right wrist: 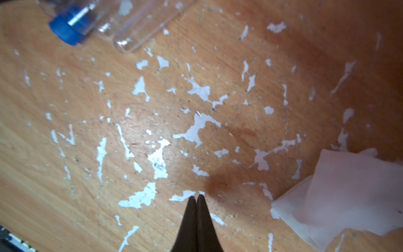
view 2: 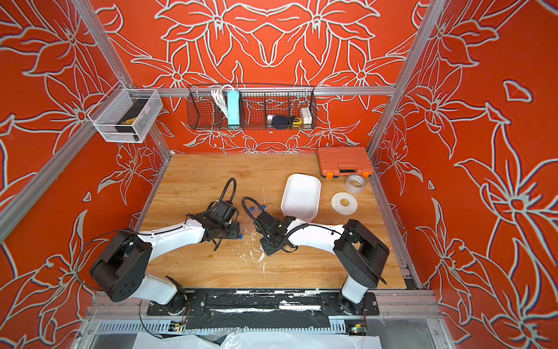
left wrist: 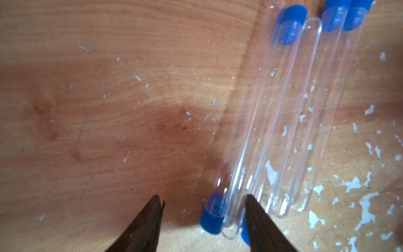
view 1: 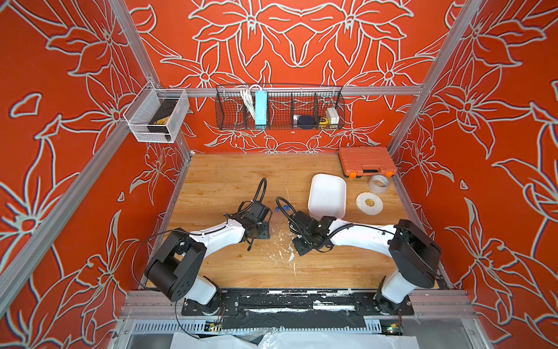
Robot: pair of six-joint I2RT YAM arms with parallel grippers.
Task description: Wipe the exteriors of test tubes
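Observation:
Several clear test tubes with blue caps lie side by side on the wooden table, running diagonally through the left wrist view; three tubes have their caps at the far end. My left gripper is part open over their near ends. Its fingers stand on either side of a blue cap [left wrist: 213, 215], and the right one overlaps another cap; contact cannot be told. In the right wrist view my right gripper is shut, nothing showing between its fingers. A folded whitish wipe [right wrist: 352, 193] lies to its right. Tube ends, including a blue cap [right wrist: 67, 28], show upper left.
A white tray [view 1: 327, 195] stands behind the right arm. Two tape rolls, one clear [view 1: 379, 183] and one white [view 1: 369, 203], and an orange case [view 1: 366, 161] sit at the back right. Pale flecks mark the tabletop. Its left rear is clear.

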